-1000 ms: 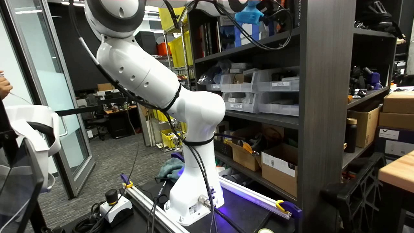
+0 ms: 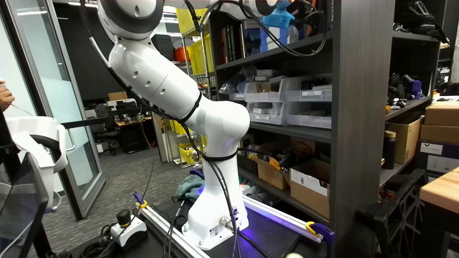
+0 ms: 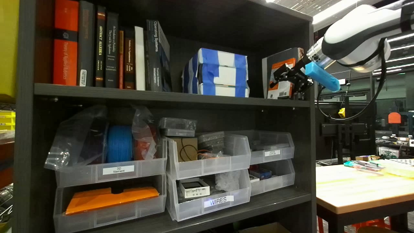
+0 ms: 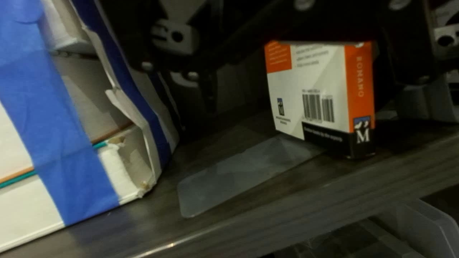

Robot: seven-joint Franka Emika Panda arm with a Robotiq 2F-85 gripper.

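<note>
Near the right end of the upper shelf, an orange and white book (image 3: 282, 70) stands upright. Its white back with a barcode and its orange spine show in the wrist view, where the book (image 4: 310, 99) is seen between the open fingers of my black gripper. Exterior view 2 has the gripper (image 3: 288, 88) in front of the book, fingers spread to either side. Whether either finger touches the cover cannot be made out. A darker book or panel (image 3: 270, 62) is partly visible behind it. In exterior view 1 the fingers are not clear.
White boxes with blue tape (image 3: 223, 73) stand left of the book, with a flat grey plate lying on the shelf (image 4: 223, 129) between. Several upright books (image 3: 112, 50) fill the left end. The side panel (image 3: 311, 136) borders the right; plastic bins (image 3: 209, 167) sit below.
In exterior view 1 the upper arm and the blue part by the wrist have shifted slightly right. The shelf's contents look unchanged there.
</note>
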